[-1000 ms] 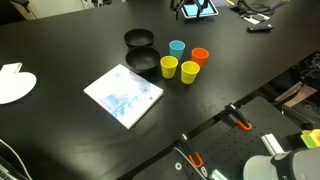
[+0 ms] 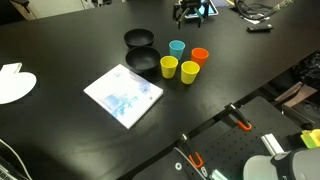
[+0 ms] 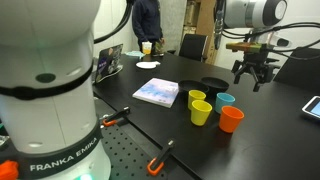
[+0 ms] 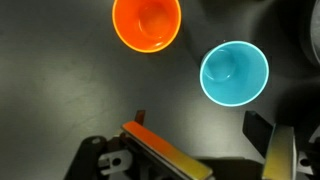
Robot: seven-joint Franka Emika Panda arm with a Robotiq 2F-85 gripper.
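Observation:
My gripper (image 3: 253, 79) hangs above the table behind the cups, its fingers open and empty. Against the wrist view's lower edge, the fingers (image 4: 258, 127) are spread wide. A blue cup (image 4: 234, 73) stands upright just beyond them, with an orange cup (image 4: 146, 22) to its left. In exterior view 1 the blue cup (image 2: 177, 48) and orange cup (image 2: 200, 56) stand near two yellow cups, one (image 2: 168, 66) beside the black bowl and the other (image 2: 189, 72) closer to the robot base. Two black bowls (image 2: 139, 38) (image 2: 143, 61) sit left of the cups.
A pale printed sheet or flat box (image 2: 123, 95) lies left of the cups. Farther left is a white plate (image 2: 15, 85). A tablet-like object (image 3: 312, 108) rests at the table's far right. Bare dark table lies between the cups and the right edge.
My gripper has come slightly lower and nearer to the blue cup in exterior view 1. The cups, bowls and sheet have stayed put.

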